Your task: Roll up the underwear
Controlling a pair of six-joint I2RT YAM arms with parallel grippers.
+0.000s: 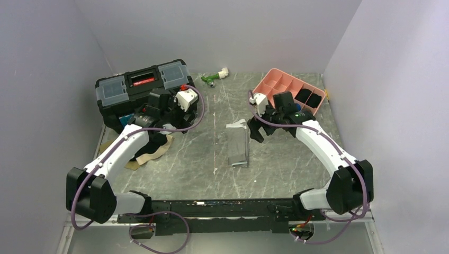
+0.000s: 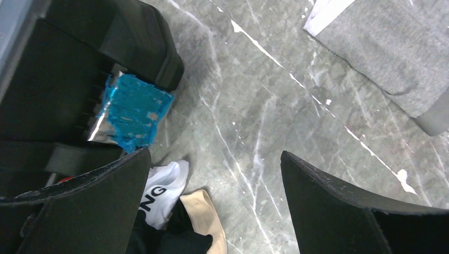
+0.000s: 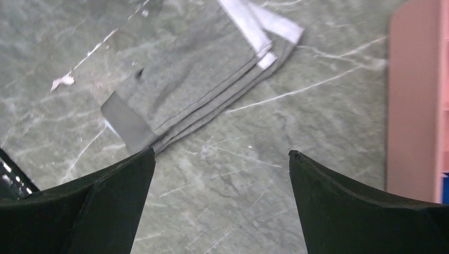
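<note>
Grey underwear (image 1: 237, 145) with a pale waistband lies flat on the marble table, folded into a narrow upright strip in the top view. Its layered long edge and white band show in the right wrist view, where the underwear (image 3: 196, 74) lies beyond the fingers. In the left wrist view part of the underwear (image 2: 392, 58) fills the upper right. My left gripper (image 1: 191, 123) stands open to the left of it, beside the toolbox. Just right of the waistband end, my right gripper (image 1: 257, 133) is open too. Bare table shows between the fingers of both.
A black toolbox (image 1: 143, 87) stands at the back left, with dark and beige cloths (image 1: 154, 153) in front of it. A pink divided tray (image 1: 275, 79) holding dark items is at the back right. The front middle table is clear.
</note>
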